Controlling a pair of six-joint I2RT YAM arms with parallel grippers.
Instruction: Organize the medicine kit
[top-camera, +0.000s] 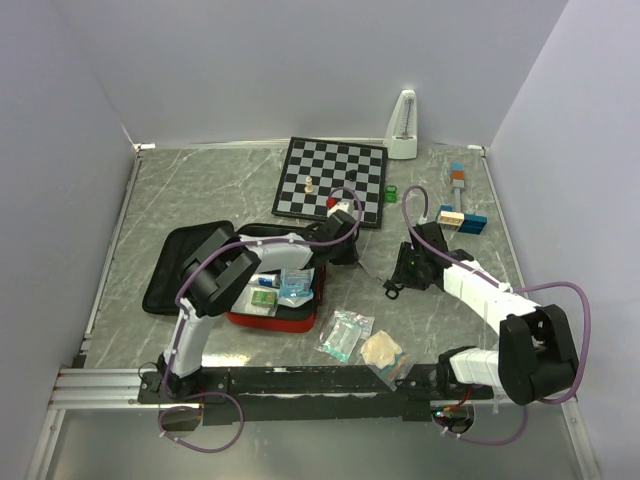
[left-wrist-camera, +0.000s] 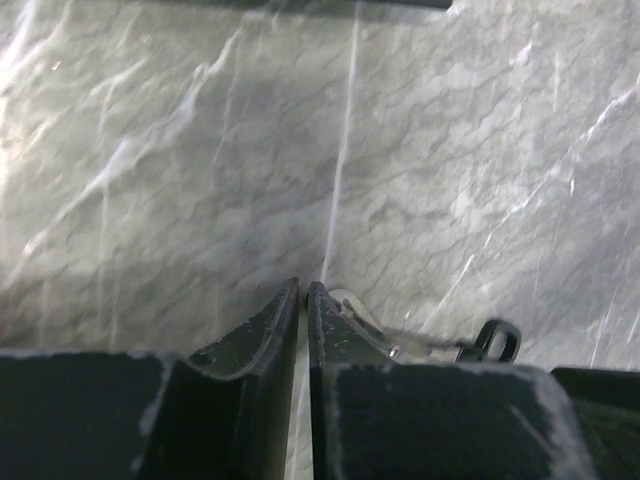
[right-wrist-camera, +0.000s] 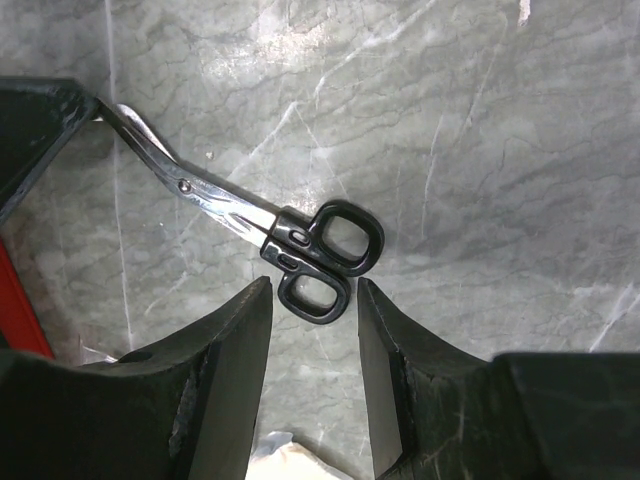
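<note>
Black-handled scissors (right-wrist-camera: 285, 235) lie on the grey marble table between my two grippers. My left gripper is at the blade end, its fingers almost together with a thin gap; in the left wrist view the blade (left-wrist-camera: 365, 315) passes behind one finger, and whether it is pinched cannot be told. My right gripper is open over the handle end, with the lower handle loop (right-wrist-camera: 313, 297) appearing between its fingertips. The red medicine kit (top-camera: 270, 323) stands open at left, partly under the left arm, with packets (top-camera: 296, 287) and a green-labelled box (top-camera: 264, 298) inside.
A bag with green contents (top-camera: 345, 335) and a bag with beige contents (top-camera: 383, 352) lie by the front edge. A checkered board (top-camera: 335, 175) and a white metronome (top-camera: 403, 125) stand at the back; blue boxes (top-camera: 472, 224) are at right. Marble is clear right of the scissors.
</note>
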